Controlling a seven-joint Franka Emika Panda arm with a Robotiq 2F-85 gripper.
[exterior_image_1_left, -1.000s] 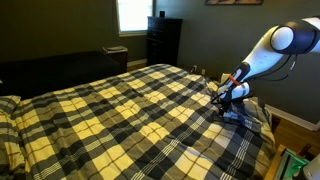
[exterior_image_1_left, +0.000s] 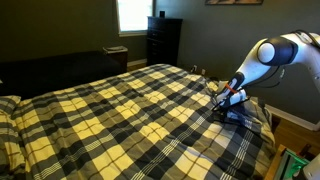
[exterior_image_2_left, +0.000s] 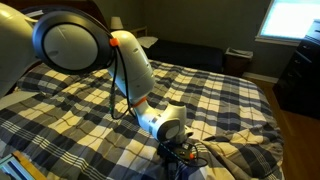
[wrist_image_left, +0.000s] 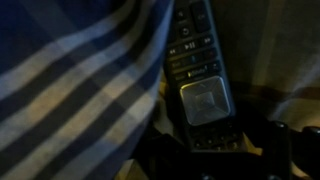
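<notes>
A black remote control (wrist_image_left: 205, 100) with rows of buttons and a silvery square pad lies lengthwise in the wrist view. Folds of the plaid blanket (wrist_image_left: 75, 75) rise along its left side. My gripper is down at the remote's lower end, where the dark fingers are hard to make out; whether they touch it does not show. Exterior view 1 has the gripper (exterior_image_1_left: 228, 113) low over the right side of the bed. From exterior view 2, the gripper (exterior_image_2_left: 178, 166) is low at the blanket, and the remote cannot be picked out.
The plaid blanket (exterior_image_1_left: 110, 120) spreads over a wide bed, mostly clear to the left of the arm. A dark dresser (exterior_image_1_left: 164, 42) stands at the far wall. Wooden floor (exterior_image_1_left: 292, 140) shows past the bed's right edge.
Over the last second the arm's upper links have shifted slightly. The gripper remains low over about the same part of the blanket.
</notes>
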